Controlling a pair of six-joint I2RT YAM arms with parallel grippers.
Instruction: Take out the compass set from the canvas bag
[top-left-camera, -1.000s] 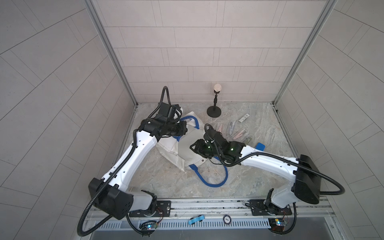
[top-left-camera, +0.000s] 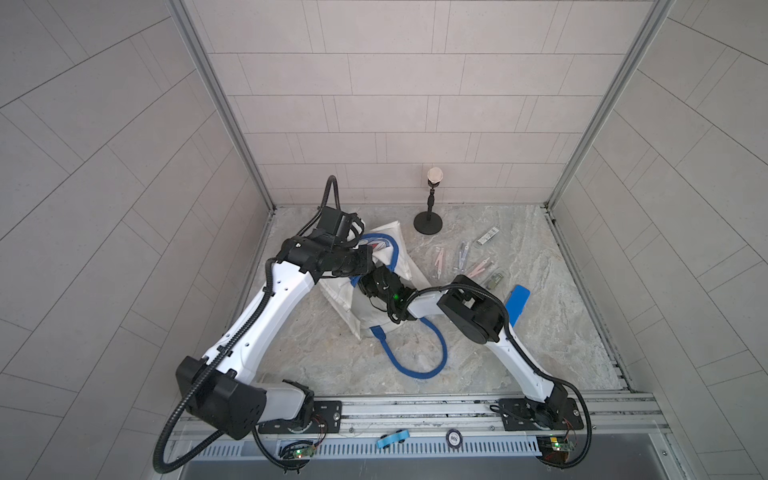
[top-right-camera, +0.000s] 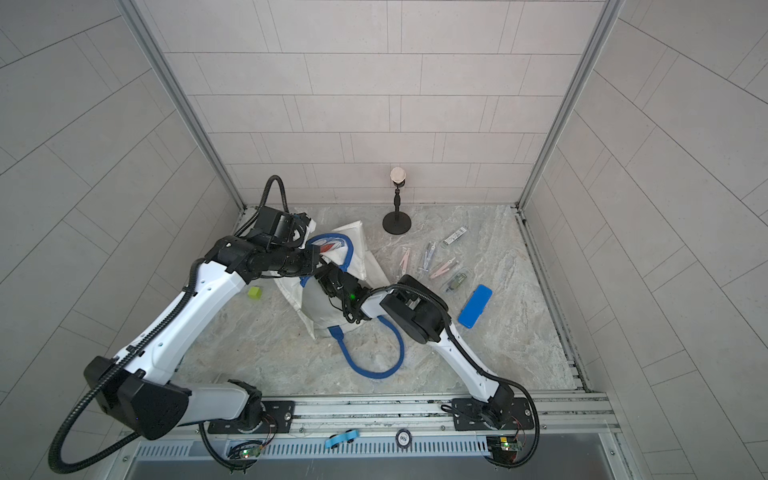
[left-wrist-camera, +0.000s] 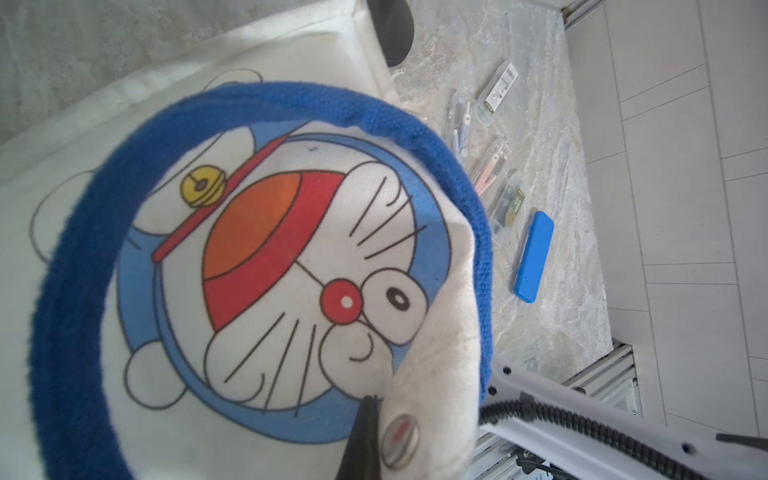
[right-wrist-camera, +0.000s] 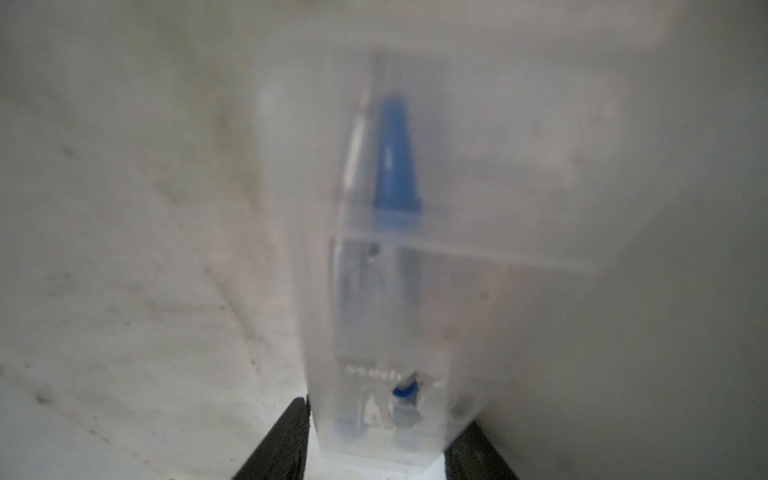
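Observation:
The white canvas bag lies open at the table's middle, with blue handles and a Doraemon print. My left gripper is at the bag's upper edge, beside a folded flap with a snap; its fingers look shut, though only a dark tip shows. My right gripper reaches inside the bag, its fingers part open on either side of a translucent plastic case with a blue-tipped metal tool in it, apparently the compass set. Whether they grip it is unclear.
Several stationery packs, a blue case and a white label pack lie to the right. A black stand is at the back, a small green block at the left. The front left table is clear.
My right arm has swung toward the back and leftward, taking its gripper down into the bag. My left arm has stayed nearly still at the bag's edge.

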